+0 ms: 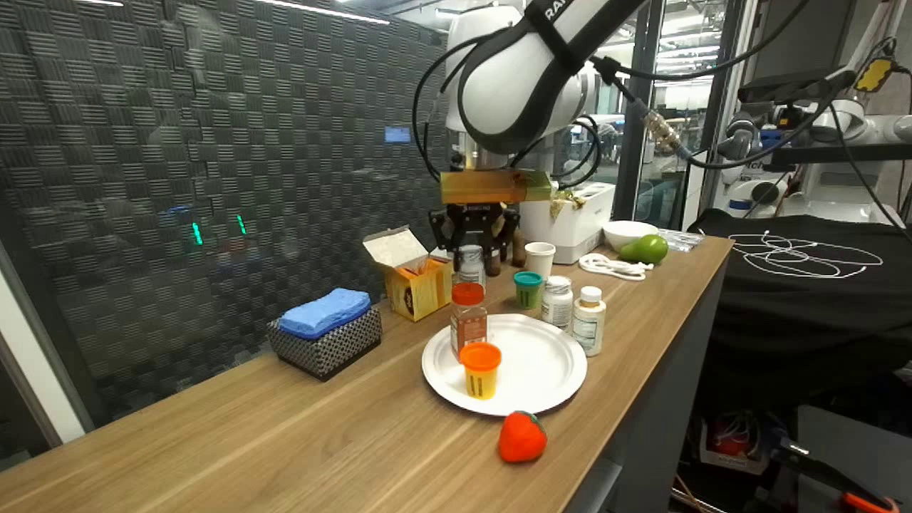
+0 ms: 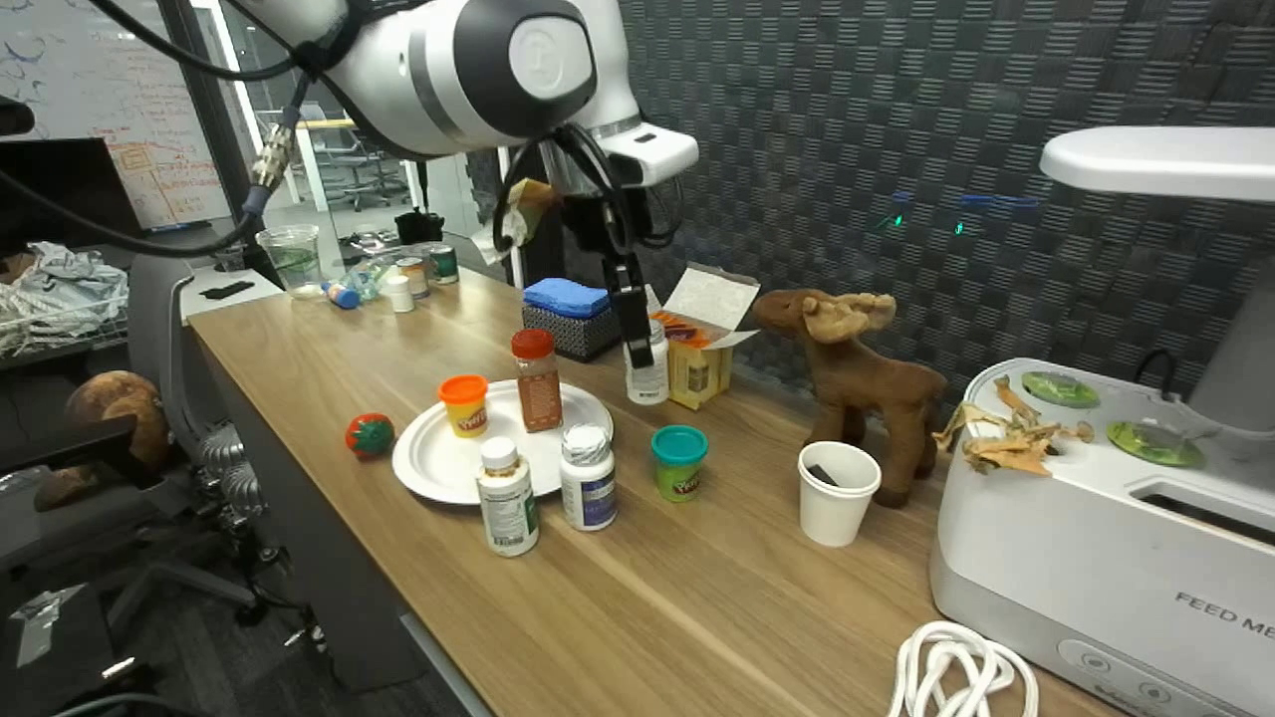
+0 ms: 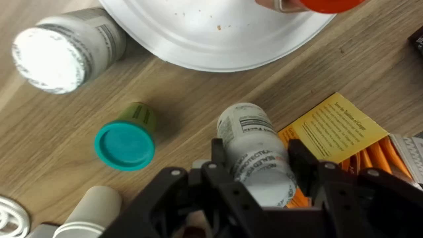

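In the wrist view, my gripper is shut on a white bottle (image 3: 248,123) with printed seal wrap, one finger at each side of its upper part. From exterior view 1 the same bottle (image 1: 471,264) shows between the fingers, behind the red-capped jar (image 1: 468,323). Exterior view 2 has the bottle (image 2: 647,380) beside the yellow tea box (image 2: 698,372), partly covered by a dark finger. Whether its base is clear of the table is hard to tell there. The white plate (image 1: 547,368) holds the jar and an orange-lidded tub (image 1: 480,371).
Close to the bottle are a teal-lidded tub (image 3: 125,145) and the open tea box (image 3: 333,129). Two more white bottles (image 2: 588,478) stand by the plate. A paper cup (image 2: 837,496) and plush moose (image 2: 855,370) are nearby. Table left of the plate holds a blue sponge in a dark box in exterior view 1.
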